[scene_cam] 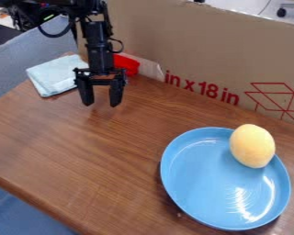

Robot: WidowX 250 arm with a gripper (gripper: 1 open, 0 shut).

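Note:
My black gripper [100, 99] hangs over the wooden table at the upper left, open, with its fingers apart and nothing seen between them. Just behind it, a light folded cloth [51, 75] lies at the table's left edge, and a red object [128, 64] sits against the cardboard, partly hidden by the arm. At the right, a blue plate [211, 184] holds a yellow oval object [252, 145].
A cardboard wall [217, 46] printed with red lettering runs along the back of the table [100, 156]. The middle and front left of the table are bare. Blue-grey surfaces lie beyond the left edge.

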